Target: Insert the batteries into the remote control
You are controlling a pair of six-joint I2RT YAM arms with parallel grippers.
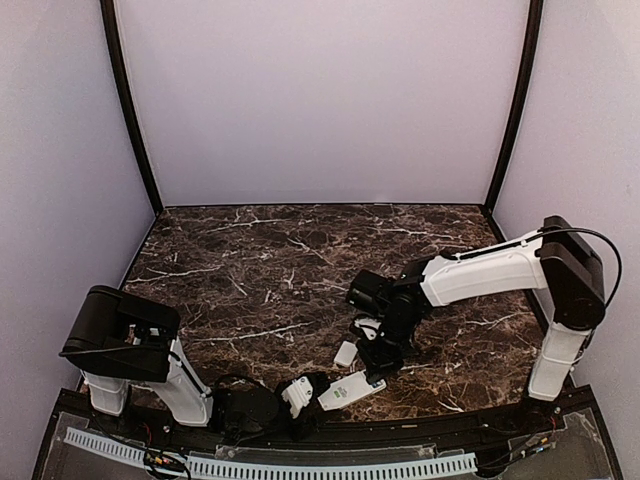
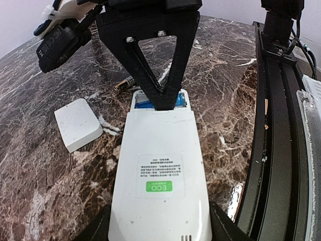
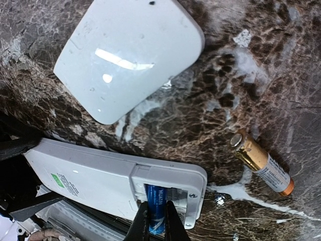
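Note:
The white remote control (image 2: 159, 140) lies back side up, label and green ECO mark showing. My left gripper is shut on its near end, one finger at each side. A blue battery (image 3: 157, 197) sits in the uncovered compartment, beside an empty-looking bay with metal contacts. My right gripper is over that compartment, its fingers a little apart with the blue battery showing between them; whether they touch it is unclear. A gold battery (image 3: 262, 163) with an orange end lies loose on the table.
A white cover-like piece (image 3: 133, 55) lies on the marbled table, close beside the remote. The dark rail (image 1: 420, 437) runs along the table's front edge, just past the remote. Farther back, the table is clear.

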